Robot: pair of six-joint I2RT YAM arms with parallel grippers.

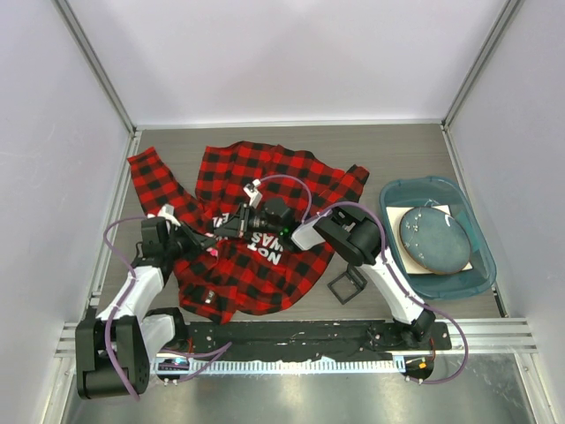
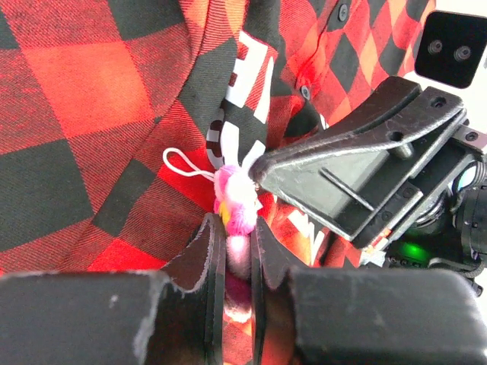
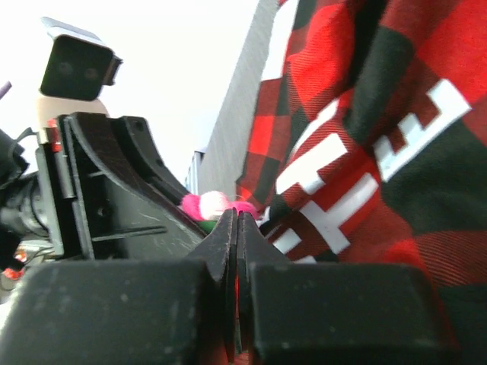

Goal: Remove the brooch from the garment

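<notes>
A red-and-black plaid garment [image 1: 282, 287] with white lettering lies spread on the table. The brooch [image 2: 237, 199], pink, white and yellow and fluffy with a thin white loop at its top, sits against the cloth. My left gripper is shut on it, and the brooch's lower part shows between the fingers. At the brooch's top end, my right gripper is shut, with nothing visible between its fingers. The right gripper's tips touch or nearly touch the brooch in the left wrist view. Whether the brooch is still fastened is hidden.
A teal basin [image 1: 484, 278] at the right holds a dark round object [image 1: 435, 240] on a pale sheet. A small dark square frame [image 1: 348, 284] stands in front of the garment's right side. Bare table shows along the back.
</notes>
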